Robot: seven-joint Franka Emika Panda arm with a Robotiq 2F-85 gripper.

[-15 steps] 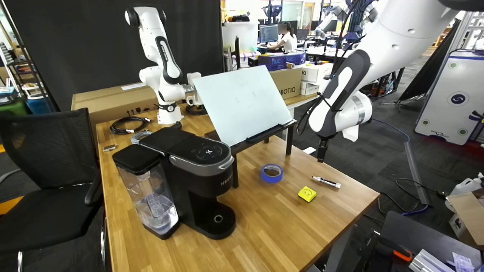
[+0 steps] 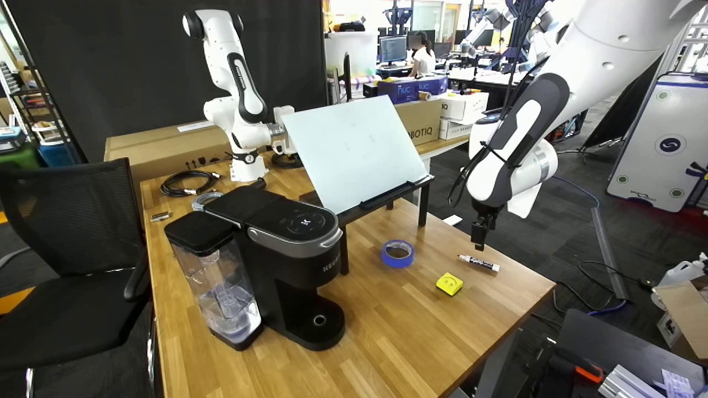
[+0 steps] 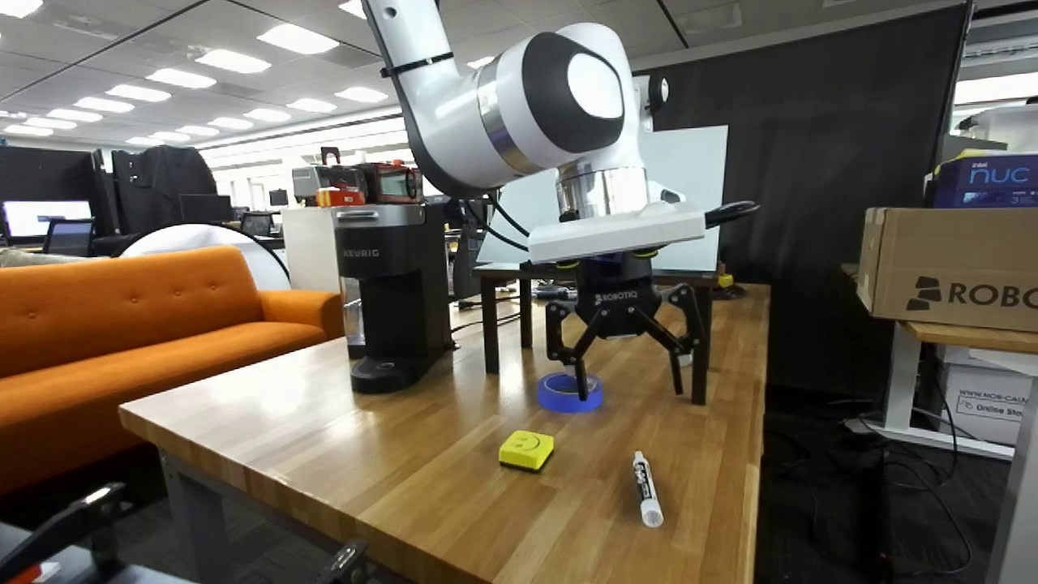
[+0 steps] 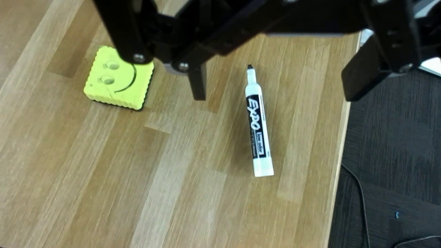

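Note:
A white Expo marker (image 4: 259,128) with a black label lies flat on the wooden table, near its edge. My gripper is open above the table; in the wrist view its fingers stand wide to either side of the marker's tip end. Nothing is held between them. In exterior view 2, the gripper (image 3: 630,389) hangs beyond the marker (image 3: 647,490), apart from it. A yellow smiley-faced eraser (image 4: 120,78) rests on the table to the marker's left in the wrist view. The blue tape roll (image 2: 398,253) lies near the stand.
A tilted white board (image 2: 358,152) rests on a dark-legged stand close to the tape. The black coffee maker (image 2: 292,232) occupies the table's other side. Bare table surrounds the marker, whose right side in the wrist view faces the table edge (image 4: 337,177).
In exterior view 1, my gripper has shifted right and slightly lower. The marker has shifted very slightly, and more of its dark label shows. The eraser and tape have not moved.

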